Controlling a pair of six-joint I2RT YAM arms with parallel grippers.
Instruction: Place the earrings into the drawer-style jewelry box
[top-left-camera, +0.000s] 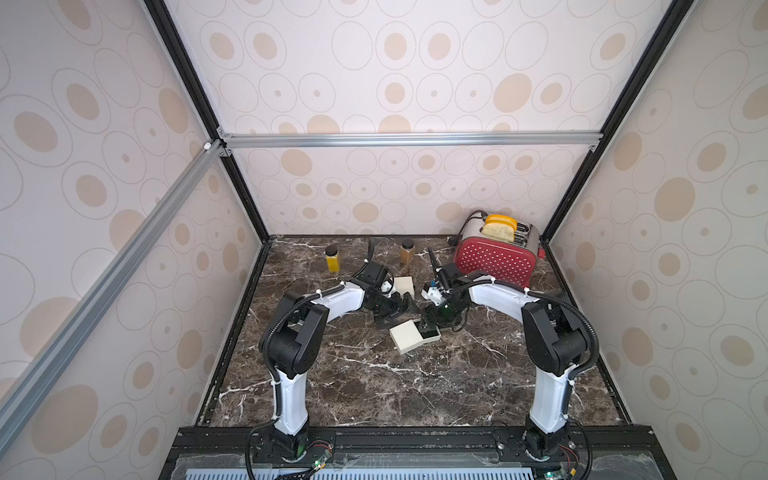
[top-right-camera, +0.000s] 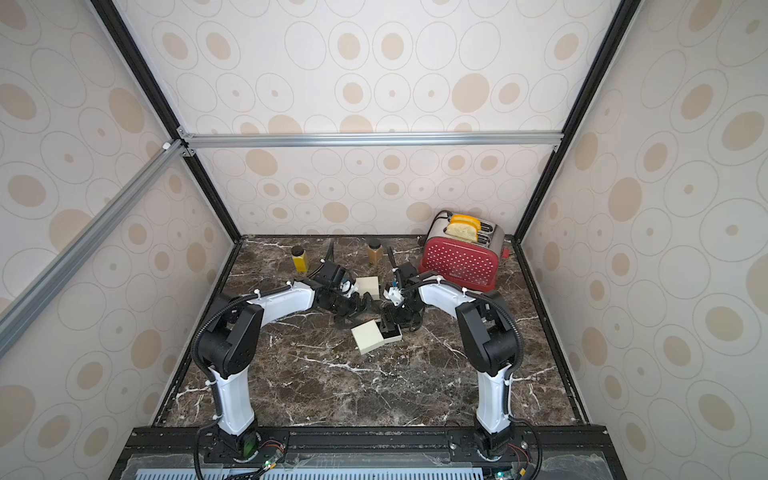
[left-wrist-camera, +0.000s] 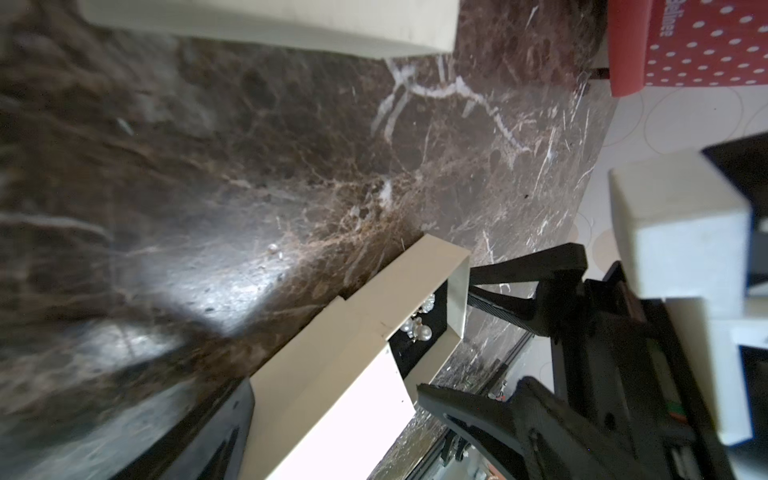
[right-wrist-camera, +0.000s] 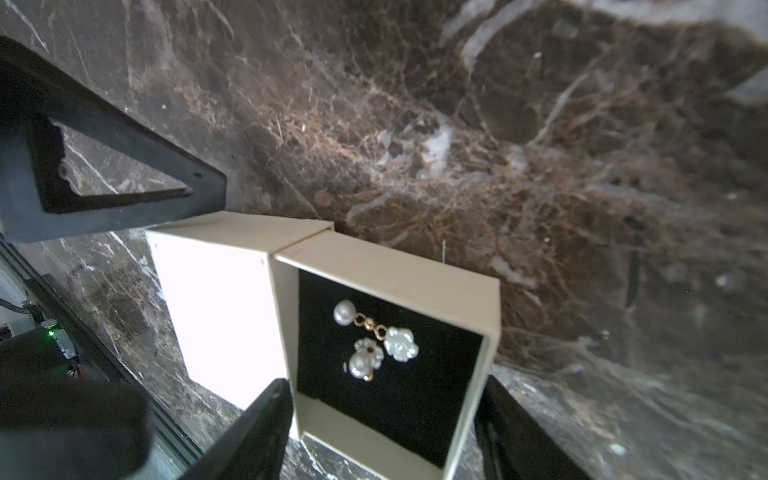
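The cream drawer-style jewelry box (top-left-camera: 409, 337) lies mid-table, its drawer (right-wrist-camera: 400, 276) pulled partway out to the right. On the drawer's black lining lie two earrings with pearls and white flowers: one earring (right-wrist-camera: 401, 345) stretched out, the other earring (right-wrist-camera: 365, 359) bunched below it. My right gripper is part open around the drawer, one finger beyond its front and one near the box's opening; contact is unclear. My left gripper is open, with the box body between its spread fingers.
A second cream box or lid (top-left-camera: 404, 285) sits behind the arms. Yellow-filled (top-left-camera: 332, 259) and brown-filled (top-left-camera: 407, 253) jars stand at the back; a red toaster (top-left-camera: 496, 257) fills the back right. The front of the table is clear.
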